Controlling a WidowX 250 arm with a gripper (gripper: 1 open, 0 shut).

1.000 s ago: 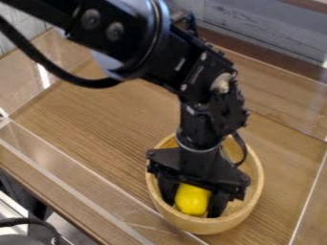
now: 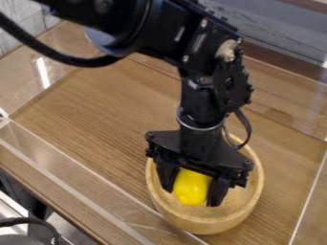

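Observation:
My black gripper (image 2: pixel 197 168) is open, its fingers reaching down into a round light wooden bowl (image 2: pixel 202 221) at the lower middle of the camera view. A yellow object (image 2: pixel 190 190) in the bowl sits between and below the fingers, partly hidden by them. The wrist and arm come down from the upper left over the bowl.
The wooden table (image 2: pixel 90 115) is clear to the left and behind the bowl. A pale wall or ledge runs along the back. A dark cable crosses the lower left corner.
The gripper has risen a little within and above the bowl over the last second. The bowl shows little change, but the yellow object has risen a little with the gripper.

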